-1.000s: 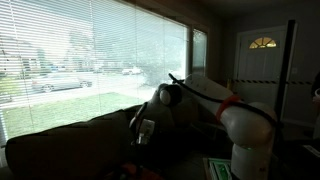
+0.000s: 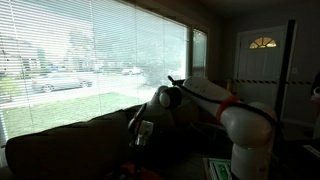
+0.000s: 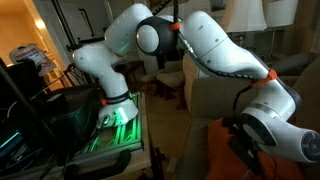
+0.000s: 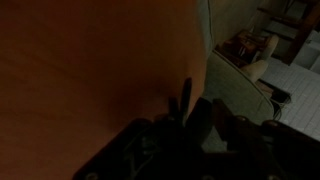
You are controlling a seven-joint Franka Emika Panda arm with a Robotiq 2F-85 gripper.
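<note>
An orange-red cloth or cushion [image 3: 222, 145] lies on the couch in exterior view 2. The same orange surface [image 4: 90, 70] fills the left and middle of the wrist view. My gripper is right up against it, dark and poorly lit. Its fingers [image 4: 186, 95] show as black shapes near the edge of the orange surface. Shadow hides how far apart they stand and whether any fabric is between them. From the side, the gripper [image 3: 248, 155] points down at the orange cloth.
The grey couch [image 3: 215, 100] backs the scene, its dark backrest [image 2: 65, 150] below the window blinds [image 2: 90, 60]. Lampshades [image 3: 240, 14] stand behind it. The arm's base rests on a metal rail platform lit green. Bare floor [image 3: 165, 125] lies between platform and couch.
The arm keeps nearly the same pose across the exterior frames. No clear movement of the orange cloth can be made out.
</note>
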